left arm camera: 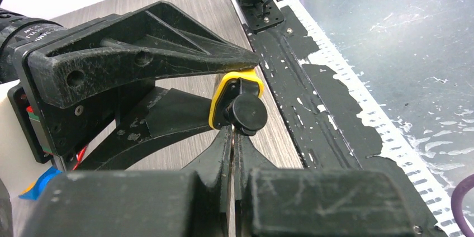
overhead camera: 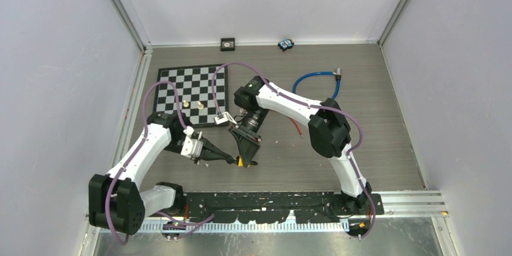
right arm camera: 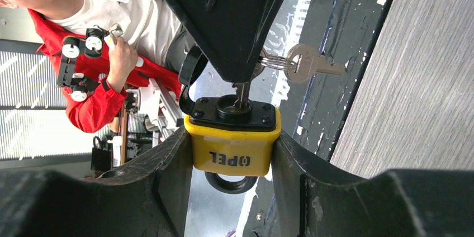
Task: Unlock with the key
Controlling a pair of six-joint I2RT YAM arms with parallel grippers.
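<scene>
In the right wrist view, my right gripper is shut on the yellow-and-black padlock (right arm camera: 232,153), its fingers at either side. The lock's black face is toward my left gripper, which is shut on a key (right arm camera: 243,94). That key's blade points out of the left fingertips at the round keyhole, toward one side of it; how deep it reaches cannot be told. A second key (right arm camera: 304,62) hangs loose from the same ring. Seen from the left wrist, a round black cover (left arm camera: 249,113) hides the keyhole and most of the key.
Behind the arms lies a chessboard (overhead camera: 192,90) with small pieces. A blue cable (overhead camera: 315,75) lies at the right, and a small black box (overhead camera: 227,44) stands by the back wall. Bare table (overhead camera: 296,168) extends to the right of the grippers.
</scene>
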